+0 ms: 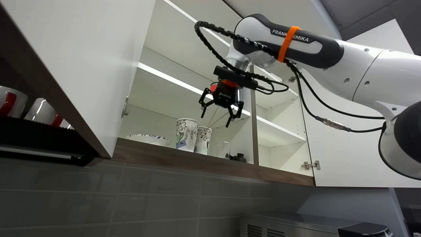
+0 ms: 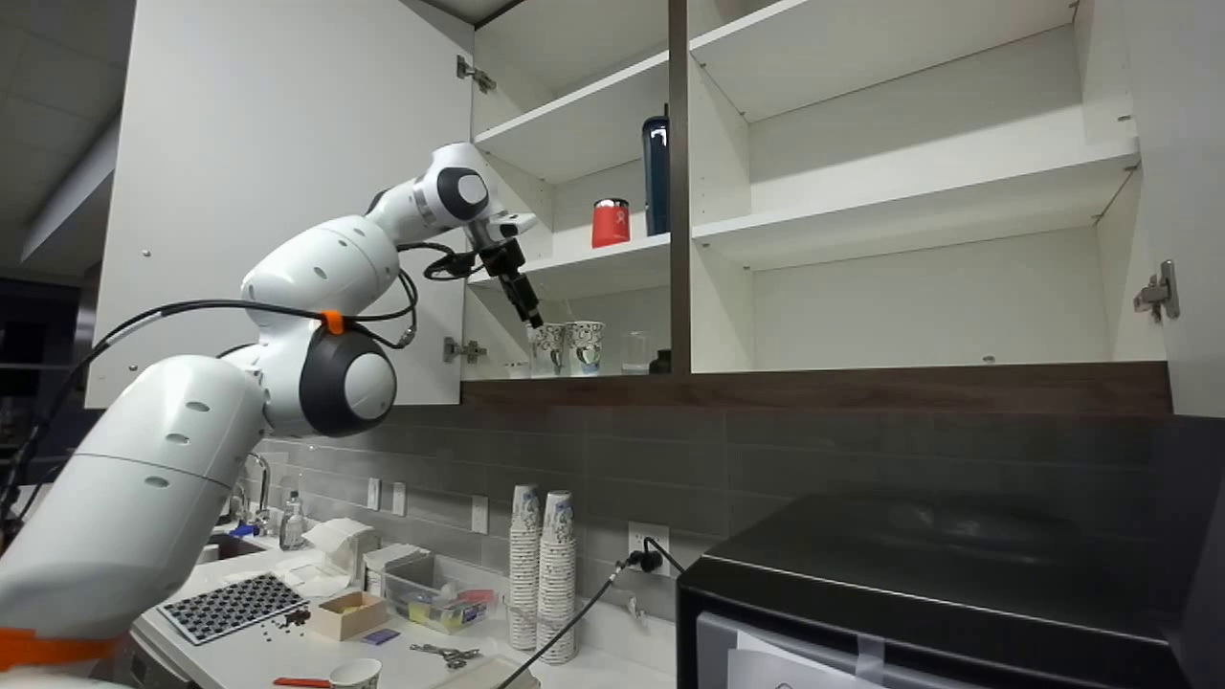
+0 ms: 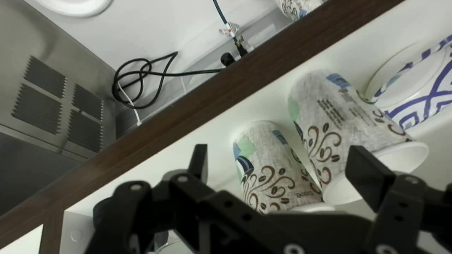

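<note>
My gripper (image 1: 215, 121) stands open above the lower cabinet shelf, its two fingers spread wide with nothing held between them. Beneath it are two patterned paper cups, upright and side by side: a nearer-left one (image 1: 186, 134) and a second one (image 1: 203, 140). In the wrist view, one cup (image 3: 275, 169) shows in the gap between the fingertips, and the other cup (image 3: 347, 131) lies toward the right finger (image 3: 367, 173). The cups' insides are hidden. From the other side, the gripper (image 2: 536, 322) appears just above the cup rims.
A patterned bowl (image 1: 148, 139) sits left of the cups; a clear glass (image 1: 219, 149) and a dark object (image 1: 238, 157) stand right. The shelf above carries a red tumbler (image 2: 611, 223) and a dark bottle (image 2: 656, 172). A brown divider (image 2: 679, 184) borders empty right-hand shelves.
</note>
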